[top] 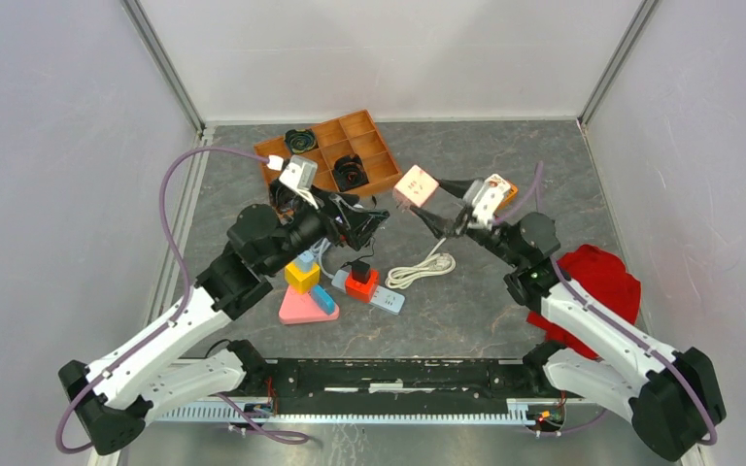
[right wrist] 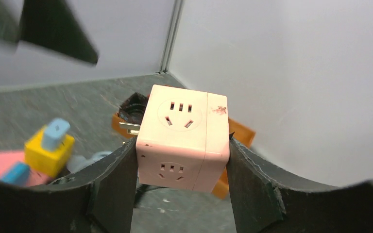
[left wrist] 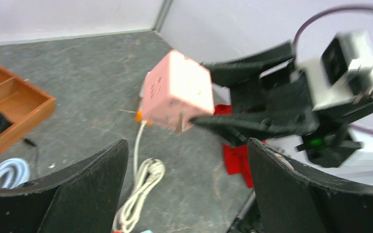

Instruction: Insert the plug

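Note:
A pink cube socket, with three-pin outlets on its faces in the right wrist view, is held by my right gripper above the middle of the floor; metal prongs show at its left side. My left gripper is left of and below the cube, apart from it, its fingers spread with nothing visible between them. In the left wrist view the cube appears ahead, between and beyond those fingers.
A wooden compartment tray with coiled cables is at the back. A power strip, red block, white cable coil and coloured blocks lie below. A red cloth lies right.

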